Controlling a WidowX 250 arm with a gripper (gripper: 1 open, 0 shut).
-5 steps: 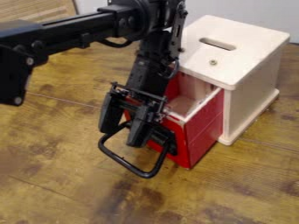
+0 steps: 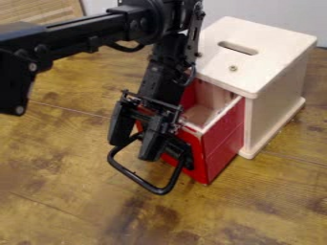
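Observation:
A cream wooden box (image 2: 274, 86) with a slot and knob on top has an open red-fronted drawer (image 2: 220, 144) at its near left side, pale inside. My black gripper (image 2: 147, 134) is low at the drawer's front left, overlapping it. A black looped bar hangs in front of it. Its fingertips are hard to make out, so its opening is unclear.
The wooden table (image 2: 64, 182) is clear to the left, front and right. A white wall stands behind the box.

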